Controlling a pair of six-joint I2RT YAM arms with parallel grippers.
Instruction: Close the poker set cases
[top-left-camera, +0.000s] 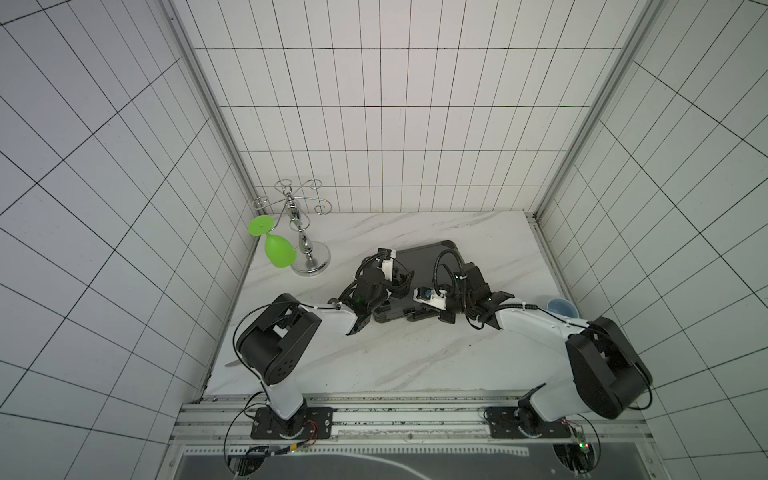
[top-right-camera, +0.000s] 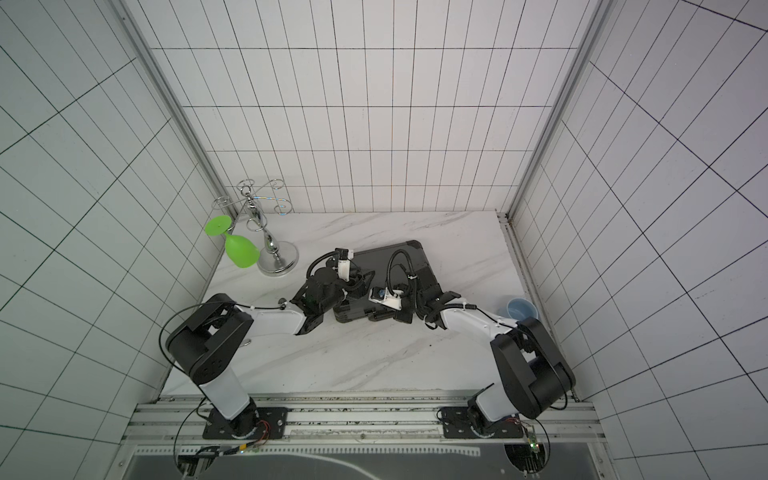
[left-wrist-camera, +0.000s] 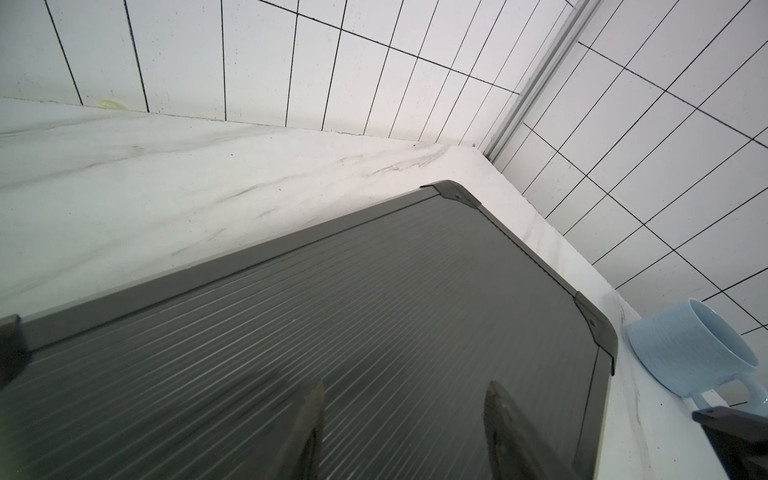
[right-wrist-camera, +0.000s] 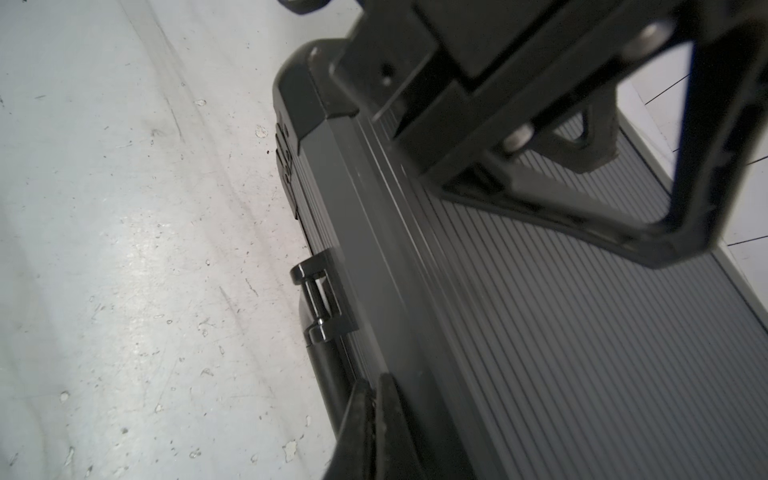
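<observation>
A dark grey poker case (top-left-camera: 424, 260) lies flat mid-table with its ribbed lid (left-wrist-camera: 384, 296) facing up. In the right wrist view its front side shows a handle (right-wrist-camera: 326, 376) and a latch (right-wrist-camera: 285, 172) near the corner. My left gripper hovers over the lid, its fingers (left-wrist-camera: 308, 428) apart and nothing between them. My right gripper is shut at the case's front edge beside the handle, with nothing visible between its fingertips; whether they touch the case I cannot tell. Part of the left gripper's frame (right-wrist-camera: 560, 120) covers the lid's corner in that view.
A chrome rack (top-left-camera: 308, 248) with a green goblet (top-left-camera: 278, 248) stands at the back left. On the right sits a light blue mug (top-left-camera: 561, 308), partly behind the right arm. Table behind the case and in front of it is clear.
</observation>
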